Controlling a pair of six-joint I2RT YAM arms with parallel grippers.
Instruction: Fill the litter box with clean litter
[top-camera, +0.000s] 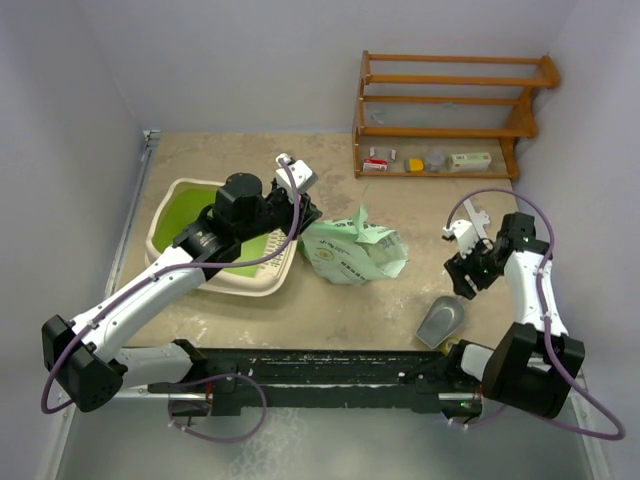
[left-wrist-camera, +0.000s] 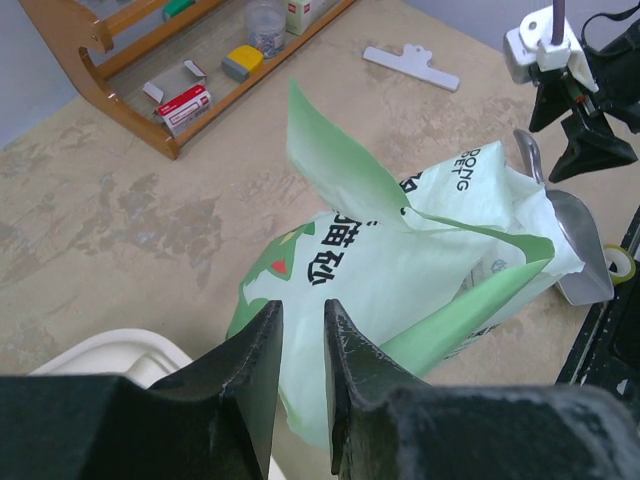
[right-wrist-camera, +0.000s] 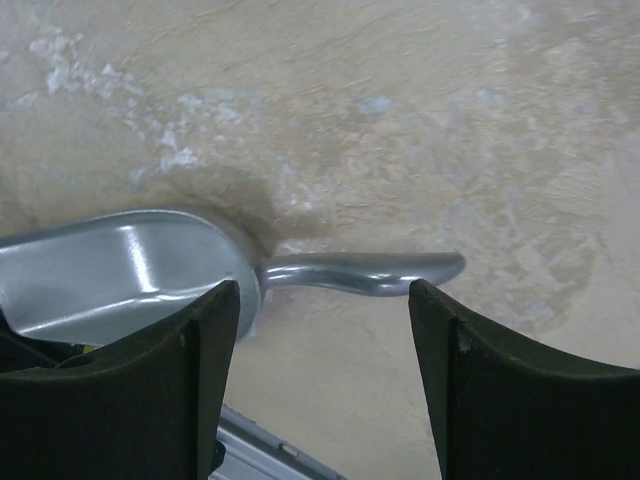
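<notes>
A crumpled green-and-white litter bag (top-camera: 350, 250) stands in the middle, its top flap raised. The cream litter box with green inside (top-camera: 180, 215) is at the left. My left gripper hovers at the bag's back left corner, fingers parted by a narrow gap with nothing seen between them. My right gripper is open above the steel scoop (right-wrist-camera: 120, 270), with the handle (right-wrist-camera: 355, 268) lying across the gap between the fingertips in its wrist view; in the top view the gripper (top-camera: 460, 282) sits just behind the scoop.
A wooden shelf (top-camera: 450, 130) with small items stands at the back right. A white clip (left-wrist-camera: 410, 65) lies right of it. A tape roll (left-wrist-camera: 622, 262) is by the scoop near the front edge. The back middle of the table is clear.
</notes>
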